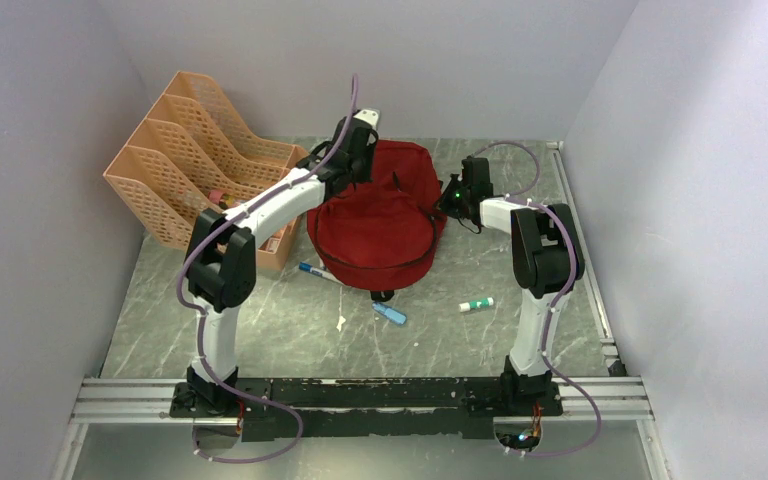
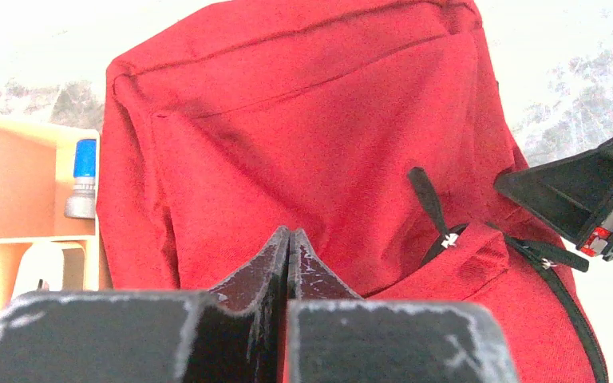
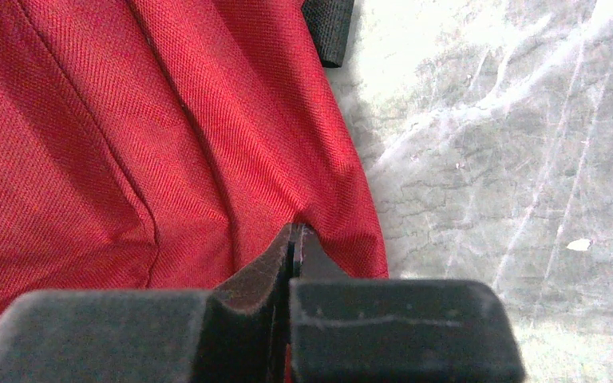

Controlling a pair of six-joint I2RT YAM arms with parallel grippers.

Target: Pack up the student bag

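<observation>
The red bag (image 1: 375,235) lies in the middle of the table, its front edged by a dark zipper. Over its upper left part is my left gripper (image 1: 364,182). In the left wrist view its fingertips (image 2: 281,239) stand together above red cloth; anything between them cannot be made out. A black zipper pull (image 2: 425,199) lies to their right on the bag. At the bag's right edge, my right gripper is shut, tips touching the red cloth; whether a fold is pinched is unclear. A blue marker (image 1: 318,272), a light blue highlighter (image 1: 390,313) and a green-white glue stick (image 1: 476,304) lie in front.
An orange organizer (image 1: 175,145) with stepped compartments stands left of the bag. A blue-capped item (image 2: 85,179) and a white item (image 2: 38,267) sit in its near-side compartments. Table surface is clear at the front left; walls enclose the left, back and right.
</observation>
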